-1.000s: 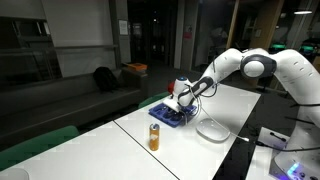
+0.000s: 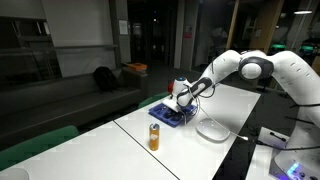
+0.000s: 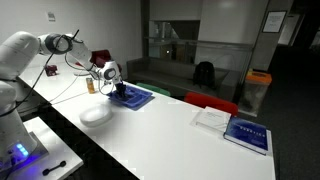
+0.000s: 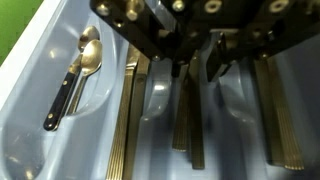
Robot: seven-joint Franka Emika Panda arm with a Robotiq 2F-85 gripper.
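Observation:
A blue cutlery tray lies on the white table, and my gripper is low over it. In the wrist view the dark fingers stand only a little apart, so the gripper is partly closed. Metal utensil handles lie in the compartment below, their upper ends partly hidden by the gripper. I cannot tell whether the fingers touch them. One compartment to the left holds long ribbed handles; farther left lie spoons, one with a black handle. Another pair of ribbed handles rests at the right.
A white oval dish sits near the tray. An orange-brown bottle or cup stands apart on the table. Beyond the table's far edge are chairs. Much of the table is bare.
The arm has shifted only slightly over the tray, a little toward the left in exterior view 1. The dish, the bottle and the tray look unmoved.

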